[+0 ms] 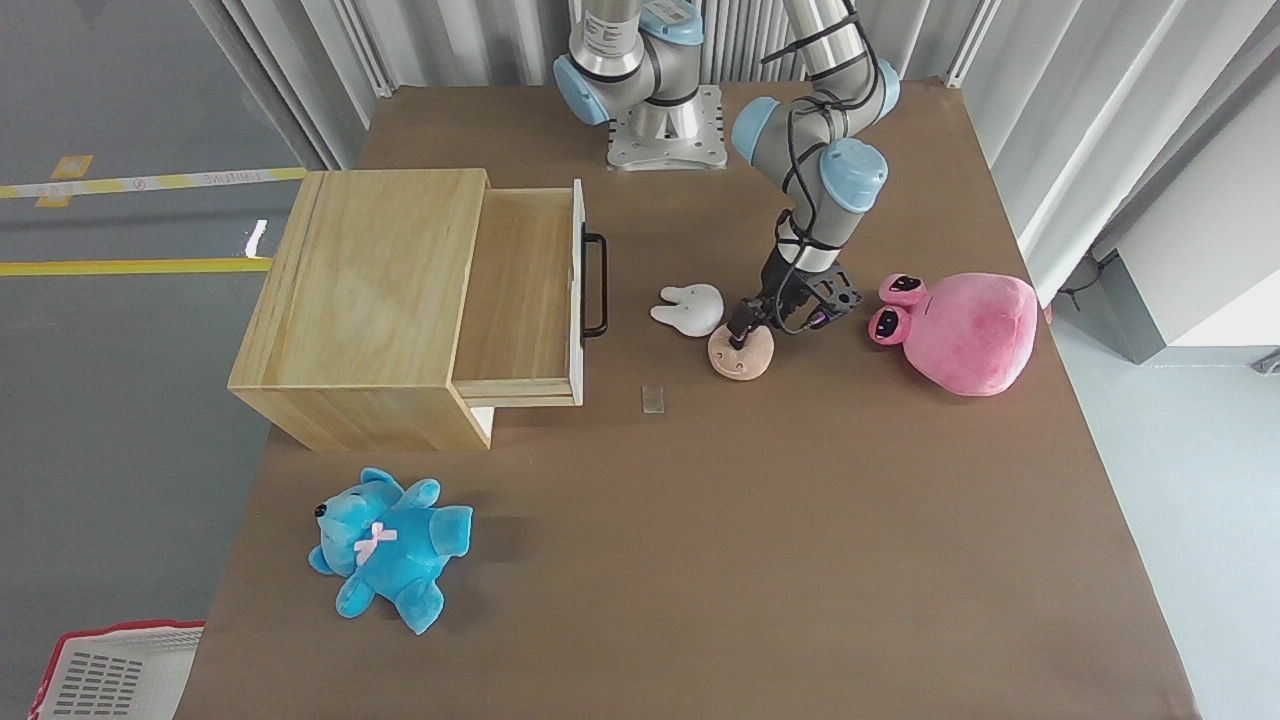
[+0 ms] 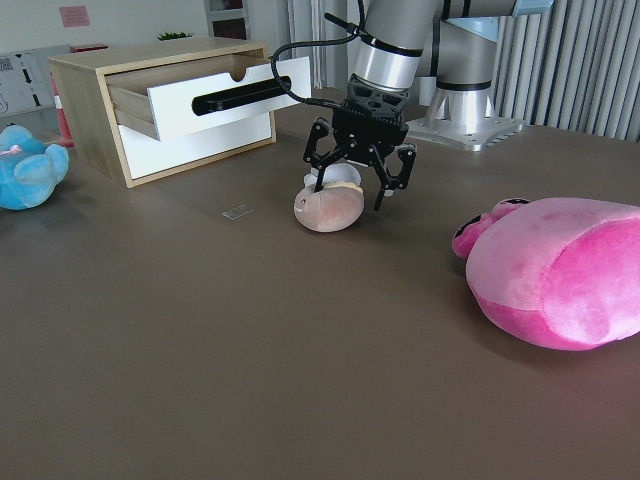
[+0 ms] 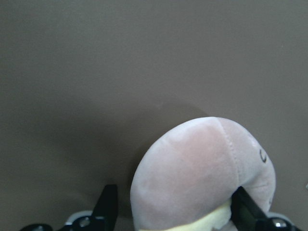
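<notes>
A small round pinkish plush toy [image 1: 740, 358] rests on the table, beside a white bunny plush [image 1: 685, 312]. My gripper [image 2: 348, 185] is down over the pinkish toy, its fingers spread at either side of it. In the wrist view, one finger presses against the right side of the pinkish toy [image 3: 187, 168] while the other stands apart to its left, so the gripper is open.
A wooden cabinet [image 1: 348, 276] with its drawer [image 1: 516, 288] pulled out stands left. A blue bear [image 1: 402, 552] lies at the front left, a large pink plush [image 1: 966, 336] at the right. The front middle of the table is clear.
</notes>
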